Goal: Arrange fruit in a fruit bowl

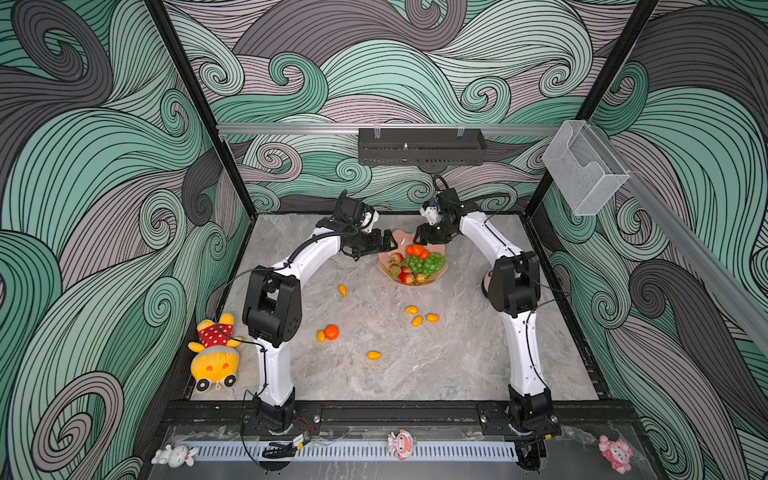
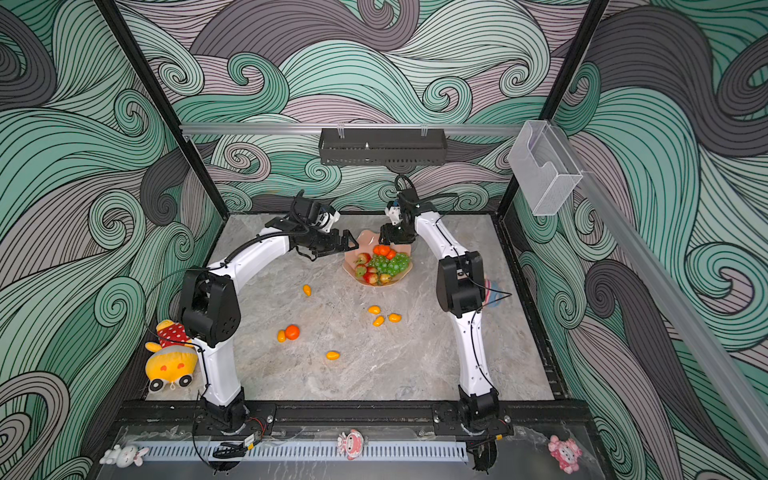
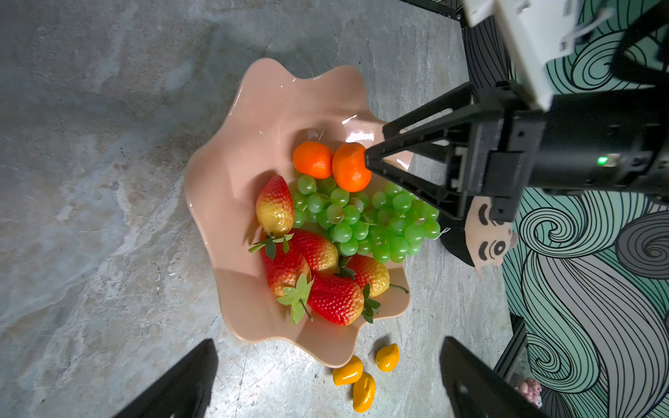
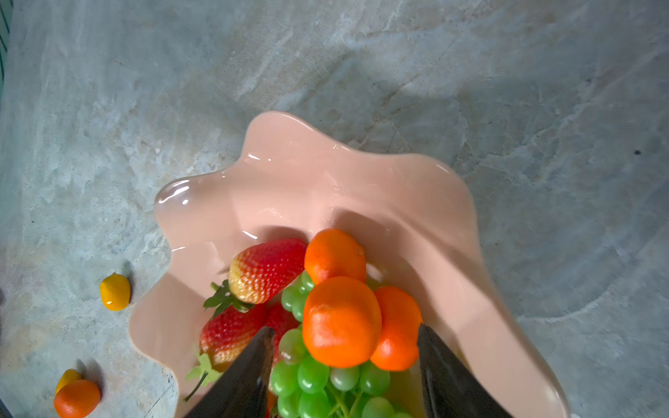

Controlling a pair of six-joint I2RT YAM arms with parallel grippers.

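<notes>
The pink scalloped fruit bowl (image 4: pixel 278 174) holds strawberries (image 4: pixel 268 268), a bunch of green grapes (image 4: pixel 313 372) and several oranges (image 4: pixel 341 320) in the right wrist view, one orange resting atop the others. My right gripper (image 1: pixel 421 238) hangs over the back of the bowl, its fingers apart below that top orange with nothing clearly between them. My left gripper (image 1: pixel 387 240) hovers at the bowl's left, open and empty, looking down on it.
Several small yellow fruits (image 1: pixel 411 309) lie on the grey table (image 1: pixel 448 360), with a loose orange (image 1: pixel 332 331) at left. A plush toy (image 1: pixel 214 364) sits at the left edge. The front middle is mostly clear.
</notes>
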